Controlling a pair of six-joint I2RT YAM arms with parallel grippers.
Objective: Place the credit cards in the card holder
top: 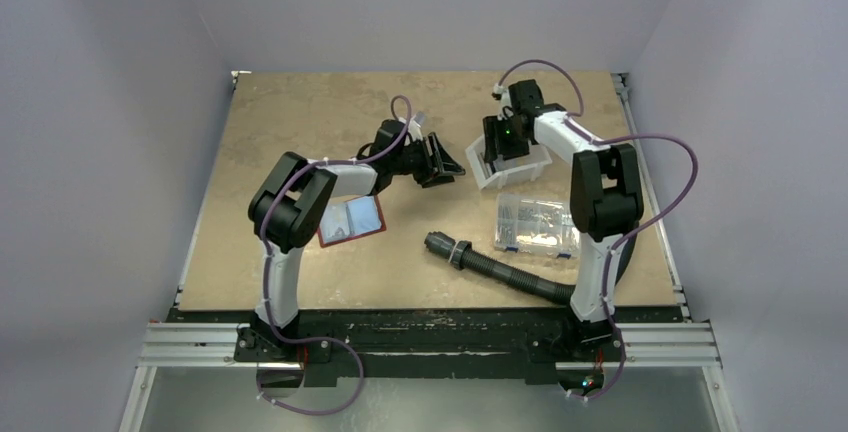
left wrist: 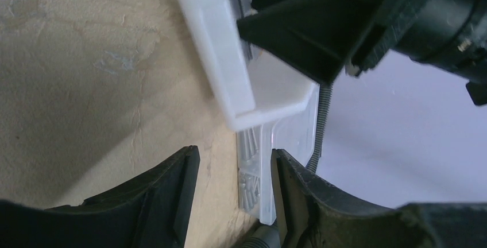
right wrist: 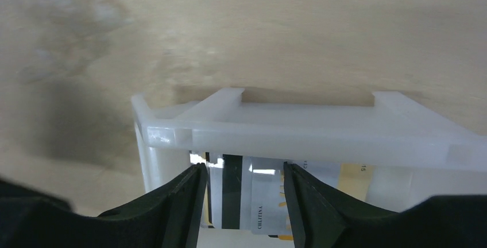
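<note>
Several credit cards (right wrist: 269, 196) lie in a white basket (right wrist: 321, 123), one of them marked CHLITINA. My right gripper reaches down into this basket with its fingers apart over the cards; no firm hold on a card shows. In the top view the basket (top: 543, 164) sits at the right rear, turned askew, partly covered by the right gripper (top: 491, 148). My left gripper (top: 452, 164) stands open and empty to the left of the basket. The card holder (top: 352, 220), red-edged with clear pockets, lies open on the table, partly hidden by the left arm.
In front of the basket is a clear compartment box (top: 537, 224). A black ribbed hose (top: 500, 270) runs across the front right. The table's rear left area is free.
</note>
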